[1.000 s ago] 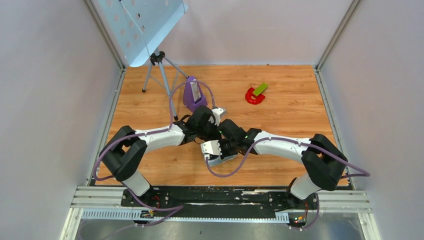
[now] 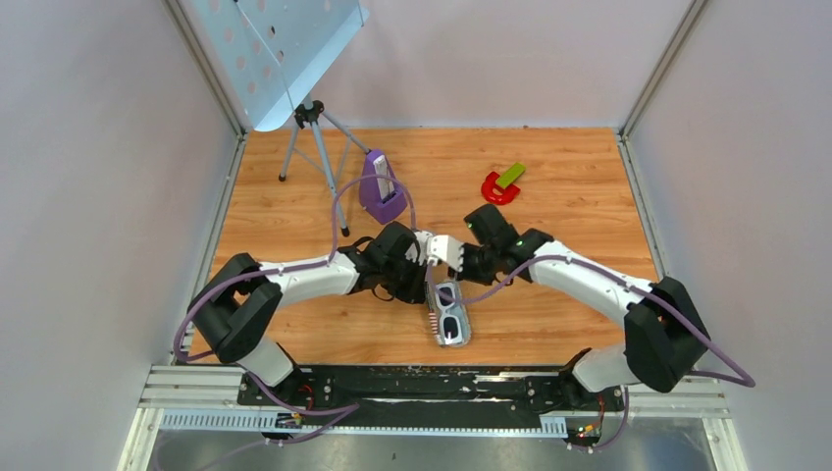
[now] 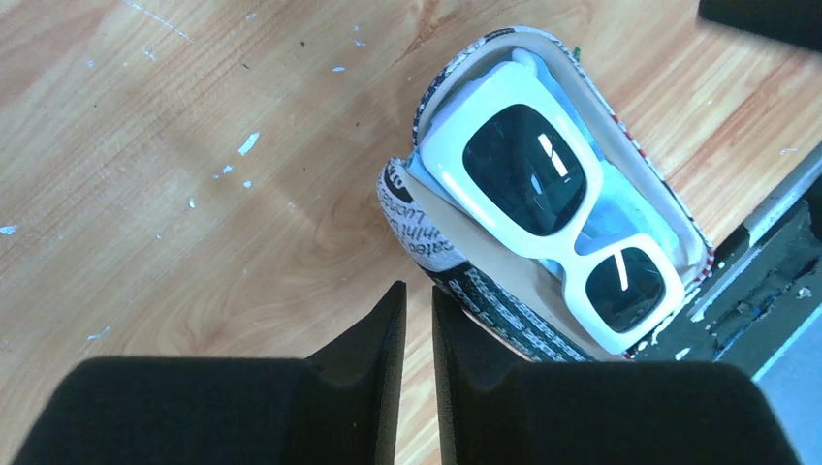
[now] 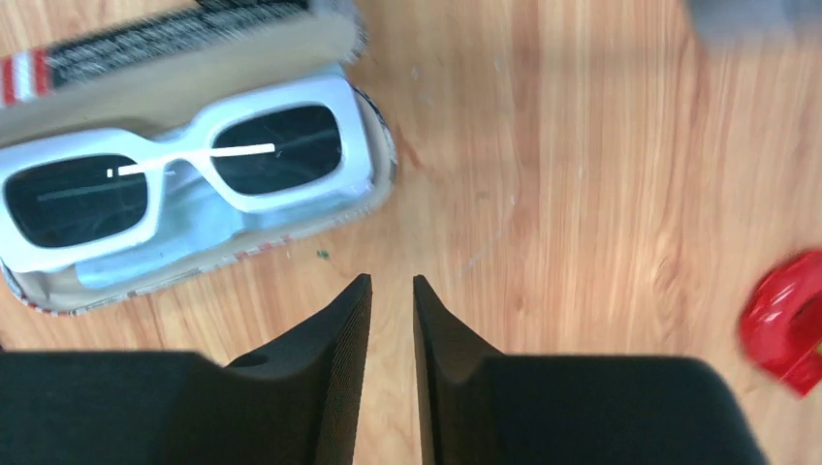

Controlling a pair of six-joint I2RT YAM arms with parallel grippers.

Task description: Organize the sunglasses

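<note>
White sunglasses with dark lenses (image 3: 523,170) (image 4: 276,155) lie on light blue cloth inside an open case (image 2: 453,334) on the table, near its front middle. My left gripper is shut at the case's patterned side (image 3: 422,228), beside the glasses; the fingertips meet at that edge, and exactly what sits between them is hard to see. My right gripper is above bare wood next to the case, with a narrow gap between its fingers and nothing visible in it.
A purple metronome (image 2: 383,206) and a tripod stand at the back left. A red piece (image 2: 495,196) with a green block (image 2: 510,175) lies at the back right. The table's right part is otherwise clear.
My right arm has moved back and rightward, uncovering the case. The case has turned more lengthwise front to back. My left gripper has moved slightly toward the front.
</note>
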